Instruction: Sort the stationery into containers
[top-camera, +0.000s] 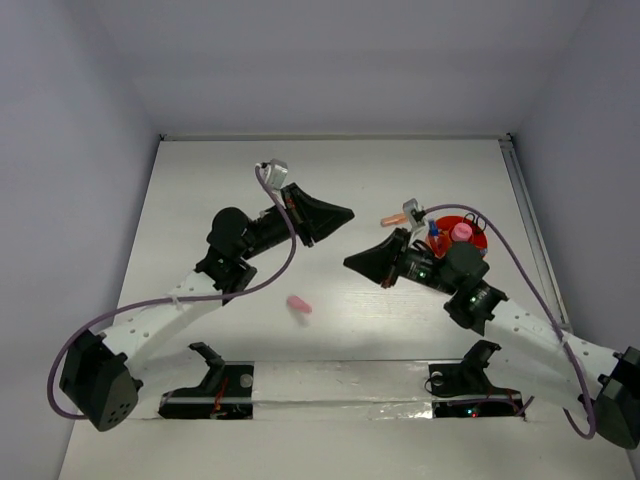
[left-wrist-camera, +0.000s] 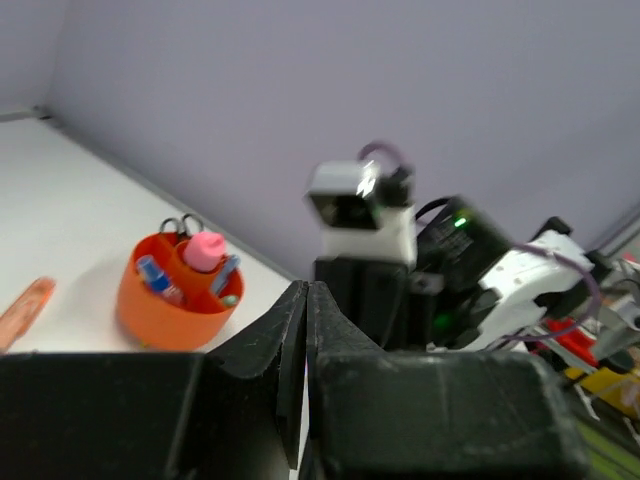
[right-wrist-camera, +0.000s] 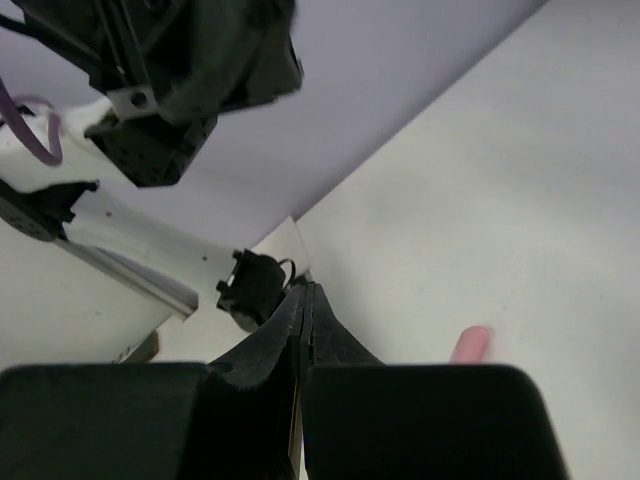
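The pink pen (top-camera: 299, 304) is loose over the near part of the table, left of centre in the top view, with a faint shadow close by. Its pink end (right-wrist-camera: 471, 345) also shows low in the right wrist view. Above the table's middle, well away from the pen, my left gripper (top-camera: 351, 213) is shut with nothing between its fingers. Facing it from the right, slightly nearer the front edge, my right gripper (top-camera: 346, 264) is shut and empty too. An orange organizer (left-wrist-camera: 165, 320) holds scissors, a blue pen and a pink-topped item.
Beyond the right gripper lies an orange-brown stick-like item (top-camera: 393, 220), loose on the white table (top-camera: 240, 165). The organizer stands at the right, partly behind the right arm. Both arms' tips are close together. The table's far left is clear.
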